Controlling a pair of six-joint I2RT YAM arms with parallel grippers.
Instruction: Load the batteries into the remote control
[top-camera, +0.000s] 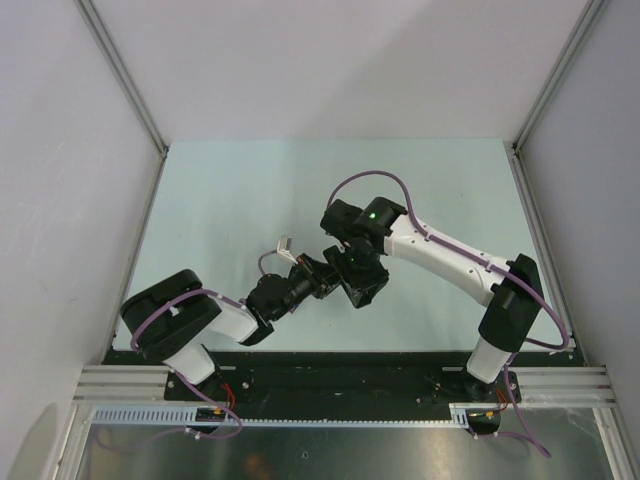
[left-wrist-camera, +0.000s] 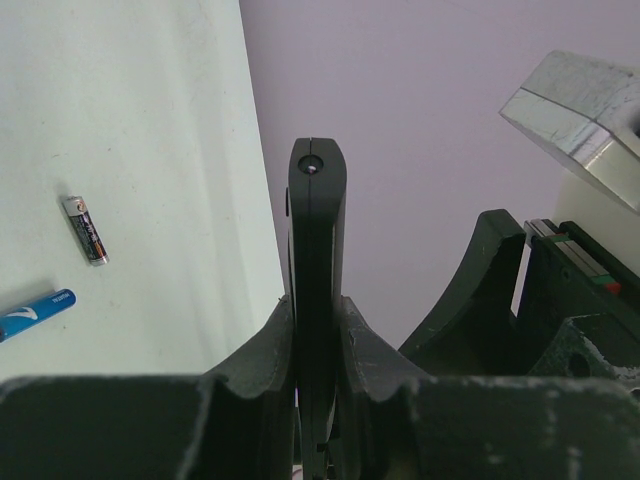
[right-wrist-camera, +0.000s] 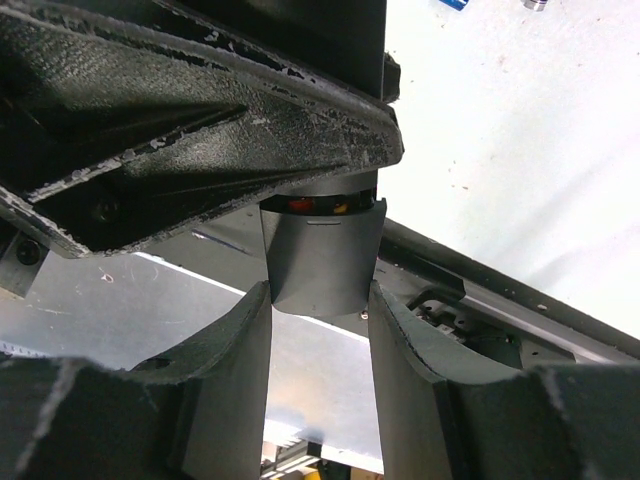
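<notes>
In the left wrist view my left gripper is shut on a black remote control (left-wrist-camera: 316, 220) seen edge-on. My right gripper (top-camera: 355, 275) meets it above the table's lower middle. In the right wrist view that gripper has its fingertips at a dark cover-like piece (right-wrist-camera: 322, 255) at the remote's end, with small red and yellow bits visible above it; how far its fingers are apart is unclear. A silver-black battery (left-wrist-camera: 86, 230) and a blue battery (left-wrist-camera: 35, 313) lie on the table.
The white table (top-camera: 230, 190) is clear at the back and on both sides. Its front edge runs just below the grippers, with a dark strip beyond it. Purple cables trail along both arms.
</notes>
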